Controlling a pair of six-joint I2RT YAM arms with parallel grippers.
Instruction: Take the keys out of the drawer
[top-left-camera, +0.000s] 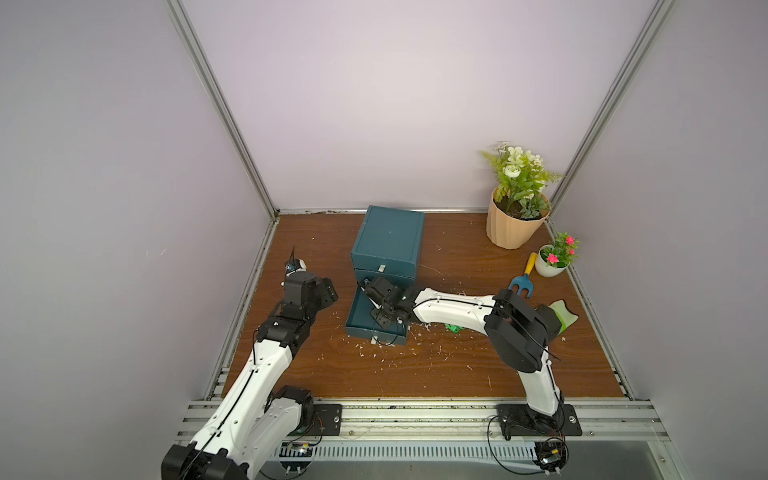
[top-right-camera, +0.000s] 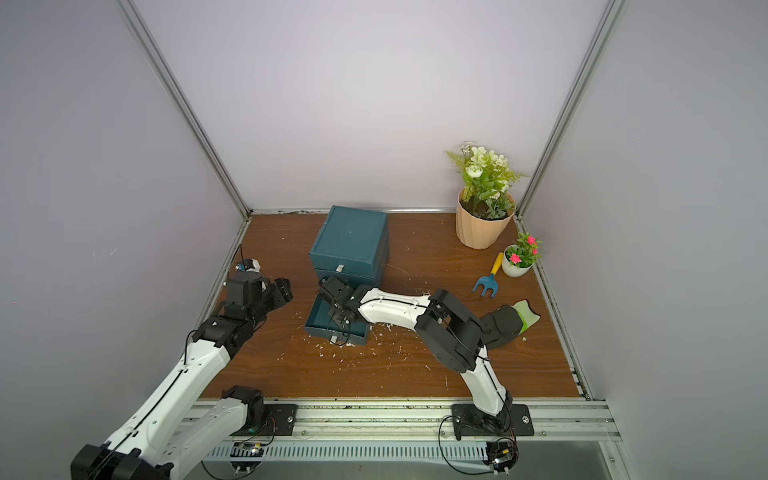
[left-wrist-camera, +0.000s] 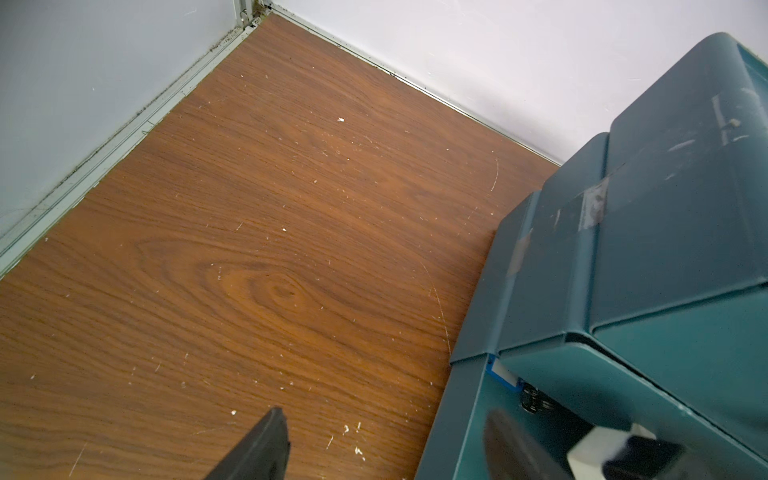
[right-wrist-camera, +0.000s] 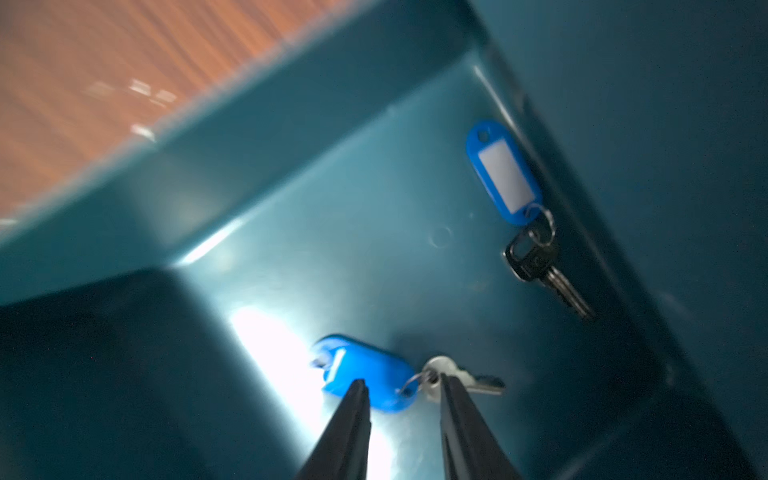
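Note:
A teal drawer (top-left-camera: 361, 331) stands pulled out of its box, with two sets of keys inside. In the right wrist view, one key (right-wrist-camera: 534, 260) on a blue tag (right-wrist-camera: 505, 177) lies along the drawer's side wall. Closer to the fingertips is a silver key (right-wrist-camera: 460, 379) with a second blue tag (right-wrist-camera: 368, 376). My right gripper is open inside the drawer, fingertips apart over this second set, which lies on the drawer floor; contact cannot be judged. My left gripper is open and empty, left of the drawer.
The teal box (top-left-camera: 388, 236) rises behind the drawer. A large flowerpot (top-left-camera: 512, 228), a small flowerpot (top-left-camera: 550, 268) and a garden fork (top-left-camera: 521, 281) stand or lie to the right. Table left of the box is clear apart from small scraps.

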